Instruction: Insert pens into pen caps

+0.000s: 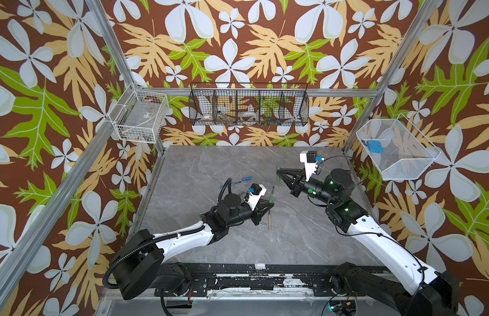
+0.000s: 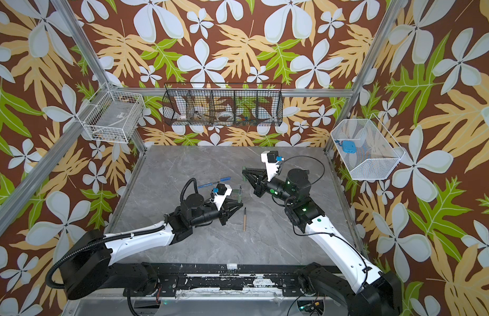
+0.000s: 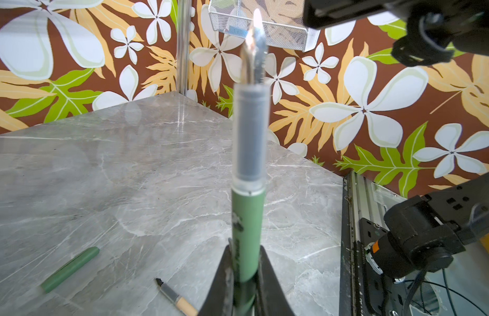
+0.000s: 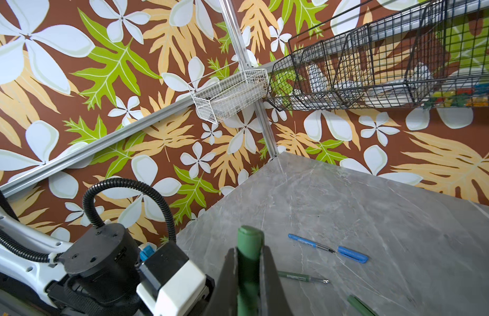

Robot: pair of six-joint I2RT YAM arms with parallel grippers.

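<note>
My left gripper [image 1: 268, 205] is shut on an upright green pen [image 3: 247, 221], nib up, over the middle of the table [image 1: 191, 237]. Above it and to the right, my right gripper [image 1: 281, 173] is shut on an upright green cap [image 4: 248, 263]; the two pieces are apart. On the table lie a blue pen [image 4: 310, 242], a blue cap [image 4: 352, 253], another green pen [image 4: 302, 276], a green cap [image 3: 70, 268] and a tan-barrelled pen [image 2: 244, 218].
A black wire basket [image 1: 248, 108] hangs on the back rail, a white basket [image 1: 139, 115] at left and a mesh basket [image 1: 397, 150] at right. The table's back and sides are largely clear.
</note>
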